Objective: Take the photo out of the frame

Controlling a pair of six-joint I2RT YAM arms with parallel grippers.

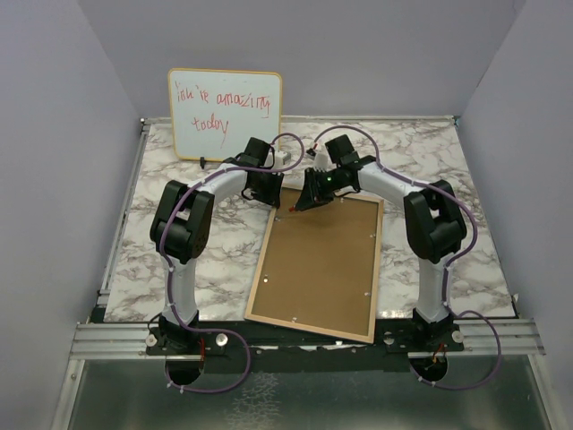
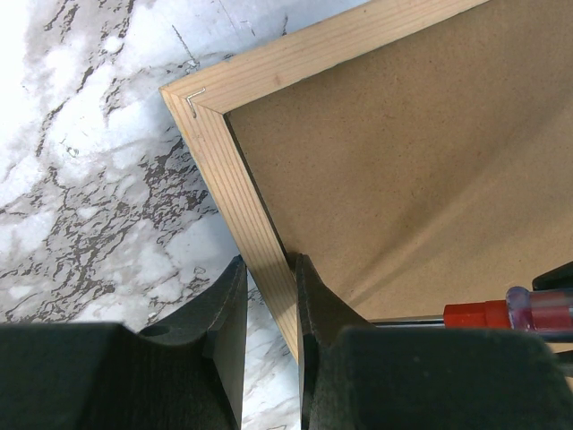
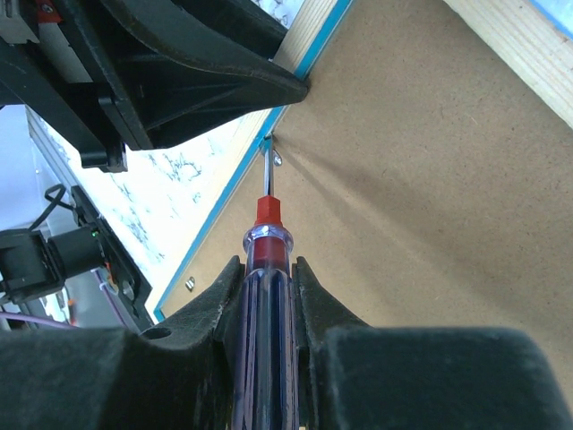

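The photo frame lies back up, its brown backing board (image 1: 322, 255) inside a light wooden rim (image 1: 260, 269). My left gripper is shut on the rim's left side, near the far left corner. In my right gripper, which is shut, is a screwdriver (image 3: 268, 237) with a clear and red handle. Its metal tip meets the inner edge of the rim beside a small metal tab (image 3: 277, 159), close to the left gripper's fingers (image 3: 224, 76). Whether tip and tab touch, I cannot tell. The photo itself is hidden beneath the backing.
Several more tabs, one of them a metal tab (image 3: 190, 283), sit along the rim. A whiteboard (image 1: 225, 115) with red writing stands at the back left. Bare marbled table (image 1: 215, 260) shows on both sides of the frame.
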